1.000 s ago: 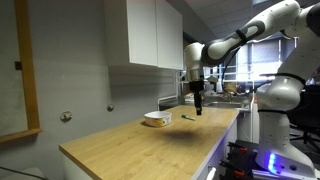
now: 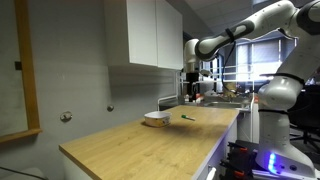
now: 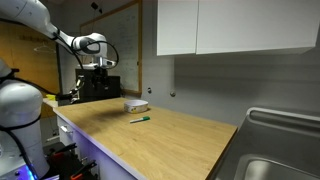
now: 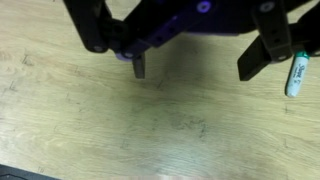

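Observation:
A green and white marker (image 4: 297,76) lies on the wooden counter at the right edge of the wrist view. It shows as a small green stroke (image 3: 139,120) on the counter in exterior view 2. My gripper is open above the counter, with bare wood visible between its fingers. The marker is off to one side, beyond the right-hand finger (image 4: 251,62). A white basket (image 2: 157,119) with a brownish lower part stands on the counter near the wall; what it holds cannot be made out.
Much of the long wooden counter (image 3: 185,138) is clear. White cabinets (image 2: 145,35) hang above its wall side. A sink (image 3: 270,145) lies past the counter's far end in exterior view 2.
The arm's end has shifted slightly upward and a little to the left in exterior view 1. The marker and basket look unmoved.

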